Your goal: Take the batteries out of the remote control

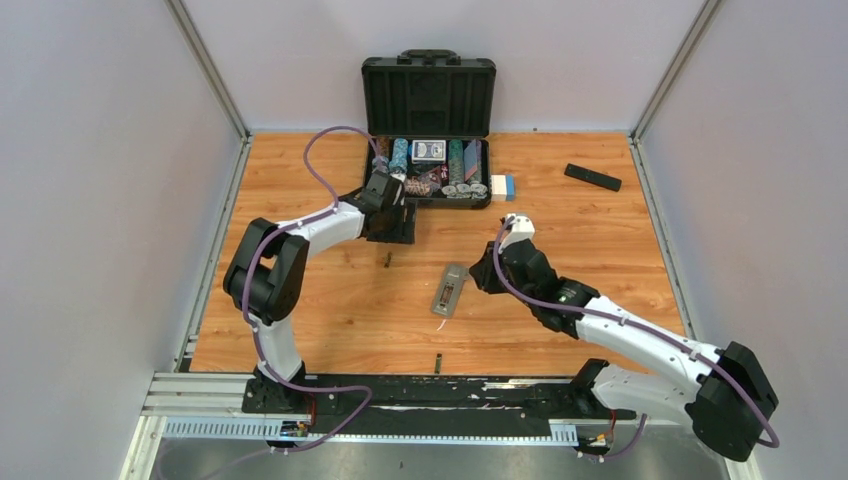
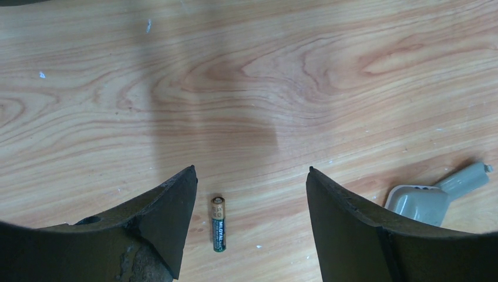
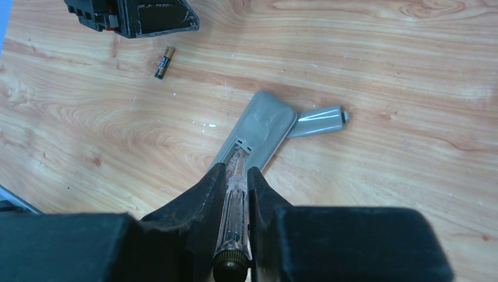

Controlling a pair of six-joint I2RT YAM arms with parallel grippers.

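Observation:
The grey remote (image 1: pixel 449 291) lies on the table's middle, back up, its battery compartment exposed. A small grey piece (image 3: pixel 317 121) rests against its far end. One battery (image 2: pixel 218 226) lies loose on the wood to the left of the remote. My left gripper is open above the table, its fingers wide apart and nothing between them. To the remote's right, my right gripper is shut on a slim clear-bodied tool (image 3: pixel 235 211) with a dark end. The tool covers much of the compartment in the right wrist view, so I cannot tell what is inside.
Another battery (image 1: pixel 438 363) lies near the front edge. At the back stands an open black case (image 1: pixel 430 100) of chips and cards, a small white and blue box (image 1: pixel 503 188) beside it. A black remote (image 1: pixel 593 177) lies at back right. The table's left side is clear.

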